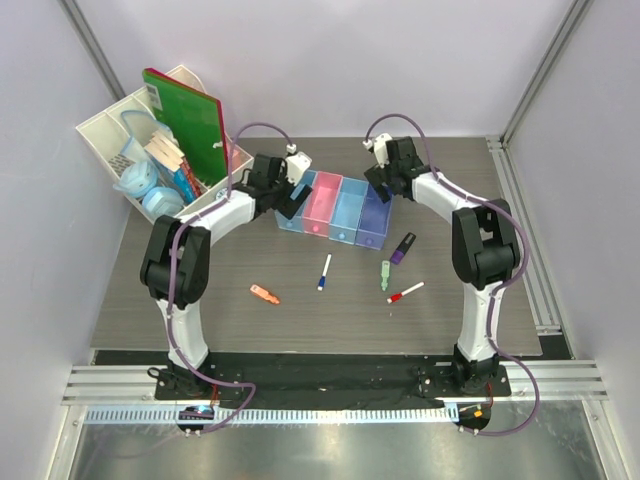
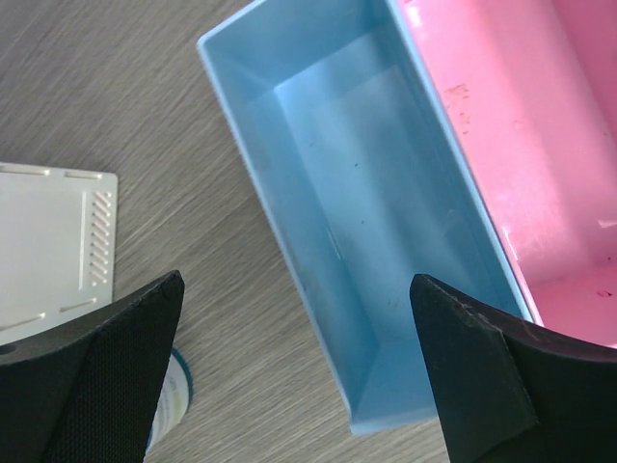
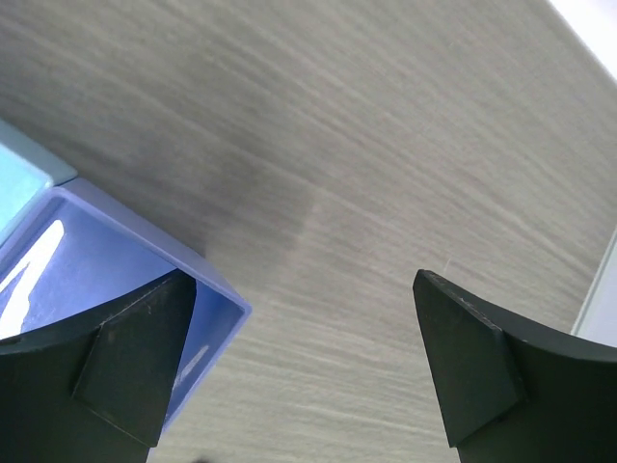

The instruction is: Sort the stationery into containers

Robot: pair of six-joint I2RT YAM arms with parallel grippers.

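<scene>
A row of small bins, pink (image 1: 322, 202) and blue (image 1: 349, 208), lies at the centre back. My left gripper (image 1: 295, 200) hangs open at the left end, over a light-blue bin (image 2: 357, 193). My right gripper (image 1: 377, 182) is open at the right end, by the dark-blue bin (image 3: 106, 260). Loose on the table lie an orange highlighter (image 1: 264, 294), a blue-capped marker (image 1: 325, 272), a green highlighter (image 1: 385, 275), a purple-and-black marker (image 1: 403, 249) and a red marker (image 1: 406, 292).
A white organiser (image 1: 108, 135) holding a green folder and other items stands at the back left, beside my left arm. The front of the table (image 1: 190, 320) is mostly clear.
</scene>
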